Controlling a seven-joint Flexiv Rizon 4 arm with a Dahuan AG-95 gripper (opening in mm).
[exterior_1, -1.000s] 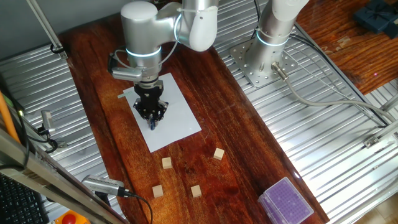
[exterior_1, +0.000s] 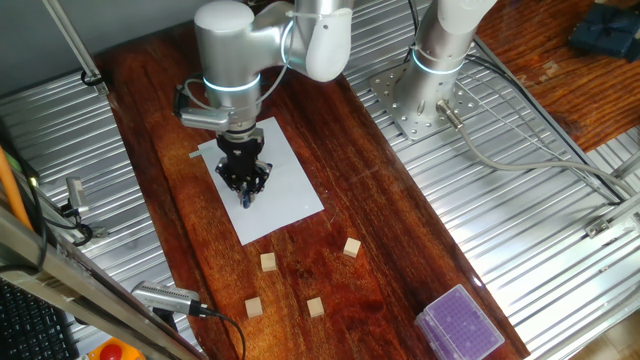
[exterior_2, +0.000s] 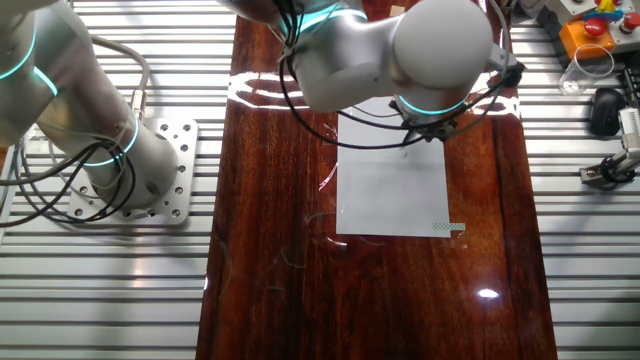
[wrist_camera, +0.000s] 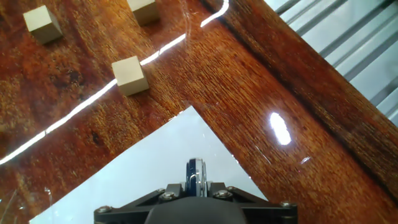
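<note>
A white sheet of paper (exterior_1: 289, 188) lies on the dark wooden table. Over its near-left part, my gripper (exterior_1: 246, 193) points down, with a slim dark-blue and silver pen-like object (wrist_camera: 195, 174) upright between its fingers. The fingers look shut on that object. Whether its lower end touches the paper cannot be told. No marks on the paper can be made out. In exterior view 2 the arm covers the gripper, and only part of the sheet (exterior_2: 392, 190) shows.
Several small wooden blocks, one of them nearest the paper (exterior_1: 268, 262), stand spread on the table. A purple-lidded box (exterior_1: 462, 325) sits near the table's edge. Patterned tape (exterior_2: 448, 227) lies at one paper corner. Bare wood surrounds the sheet.
My gripper has shifted only very slightly to the right over the paper, the pen-like object still between its fingers. Paper, blocks and box lie where they were.
</note>
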